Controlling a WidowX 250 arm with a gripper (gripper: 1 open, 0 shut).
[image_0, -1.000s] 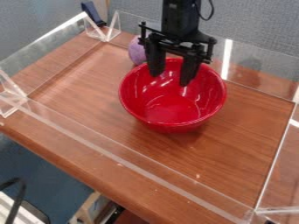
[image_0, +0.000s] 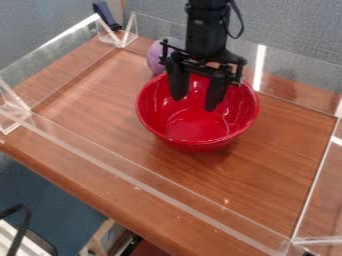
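Observation:
My black gripper (image_0: 197, 88) hangs over the red bowl (image_0: 197, 124), its two fingers parted and reaching down inside the rim at the back half. Nothing shows between the fingertips. A purple round object (image_0: 155, 58) sits behind the bowl at the left, partly hidden by the gripper.
The wooden table (image_0: 94, 145) has clear low walls (image_0: 14, 110) round its edges. Free surface lies left, right and in front of the bowl. A blue-black object (image_0: 107, 17) is at the back-left corner, and cables (image_0: 16, 220) lie off the front-left edge.
My gripper has moved slightly down into the bowl. The bowl and purple object appear unmoved.

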